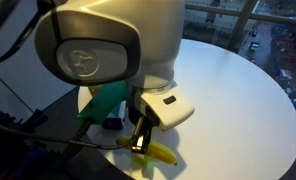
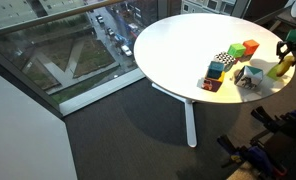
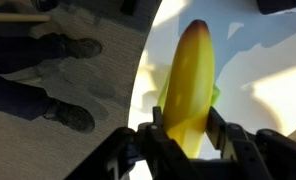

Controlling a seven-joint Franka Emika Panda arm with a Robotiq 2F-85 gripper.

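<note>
A yellow banana [image 3: 191, 75] with a dark tip sits between the fingers of my gripper, which is shut on it. In the wrist view it points away from the fingers, over the white tabletop. Exterior view 1 shows the banana [image 1: 161, 152] sticking out to the right of the gripper [image 1: 141, 140], low over the near part of the table. Something light green [image 3: 215, 95] shows just behind the banana; I cannot tell what it is. From the other side, the banana [image 2: 280, 68] appears at the far right below the gripper [image 2: 287, 50].
On the round white table [image 2: 173, 50] stand a green cube [image 2: 236, 49], a red-orange cube [image 2: 250, 47], a checkered block [image 2: 223, 60], a blue-topped box [image 2: 214, 74] and a white-and-teal object [image 2: 250, 77]. Much of the table is bare. A person's shoes [image 3: 70, 114] show on the floor.
</note>
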